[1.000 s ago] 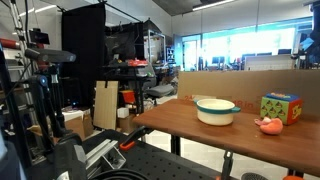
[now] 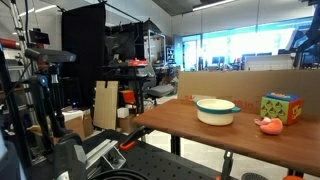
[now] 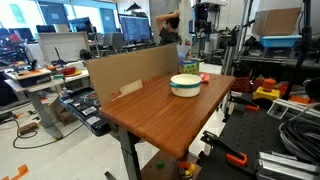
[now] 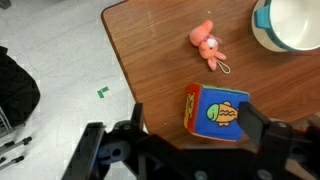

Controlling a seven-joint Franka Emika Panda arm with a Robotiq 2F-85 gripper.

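Observation:
My gripper is open above the table, nothing between its fingers. Below it in the wrist view, a colourful box with a yellow fish picture (image 4: 215,112) lies near the table edge, partly covered by the gripper's body. A pinkish-red toy (image 4: 207,44) with a thin loop of string rests farther up on the wood. The white bowl with a teal rim (image 4: 292,24) is cut off at the upper right corner. Exterior view 1 shows the bowl (image 2: 216,111) left of the toy (image 2: 269,126), with the box (image 2: 281,107) behind the toy.
The brown wooden table (image 3: 160,119) has bare surface on its near side in exterior view 2. A cardboard panel (image 3: 130,74) stands along one long side. Beyond the table edge, the wrist view shows pale floor (image 4: 75,75).
At the upper right of exterior view 1, the dark arm or gripper part has come farther into view, leftward. The bowl, toy and box have stayed in place.

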